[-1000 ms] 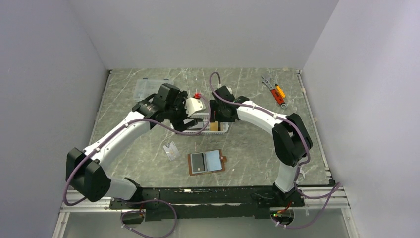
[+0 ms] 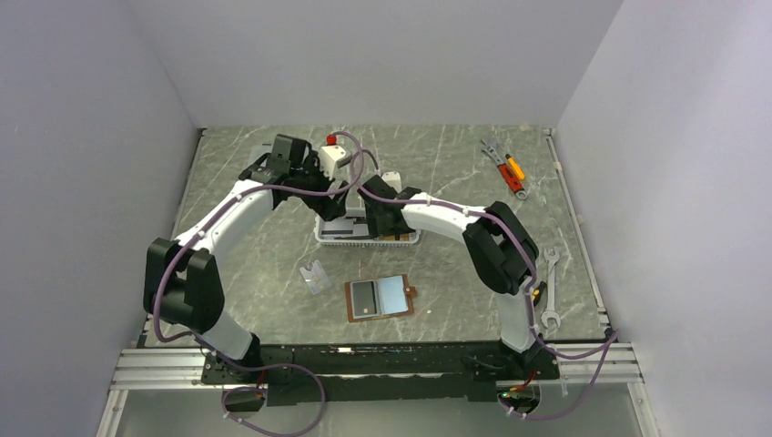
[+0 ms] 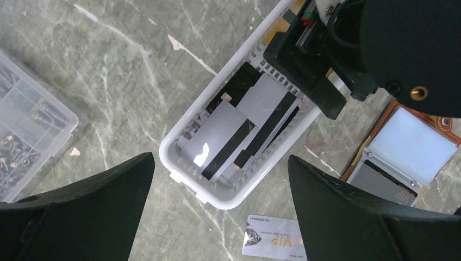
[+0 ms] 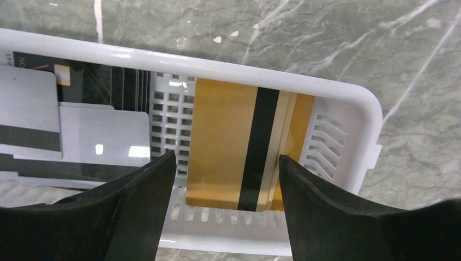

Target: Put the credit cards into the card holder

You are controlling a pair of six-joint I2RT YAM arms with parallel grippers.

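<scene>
A white plastic basket (image 3: 242, 190) holds silver and black cards (image 3: 217, 138) at one end and gold cards (image 4: 222, 144) at the other. My left gripper is open above the basket's silver end, nothing between its fingers. My right gripper is open over the gold cards, its fingertips at either side of the stack. Below the basket in the top view, the brown card holder (image 2: 409, 296) lies open, and a silver VIP card (image 2: 315, 277) lies loose to its left.
A clear box of small parts (image 3: 32, 128) sits behind, at the left. Pliers and tools (image 2: 510, 177) lie at the back right, wrenches (image 2: 551, 287) at the right edge. The front table around the holder is clear but for the loose card.
My left arm has moved back and left, away from the front. My right arm has shifted left, its gripper now further over the basket.
</scene>
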